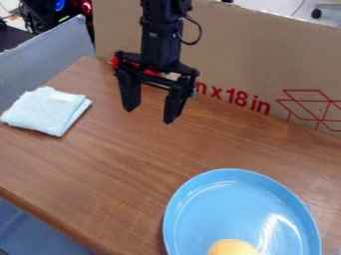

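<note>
My black gripper hangs over the back left part of the wooden table, open, with nothing seen between its two fingers. A folded pale blue cloth lies on the left, apart from the gripper. A light blue plate sits at the front right, with a round yellow item on it, cut off by the frame's bottom edge. A red object is mostly hidden behind the gripper.
A cardboard box wall with red print stands along the back. A grey padded edge borders the table on the left. The middle of the table is clear.
</note>
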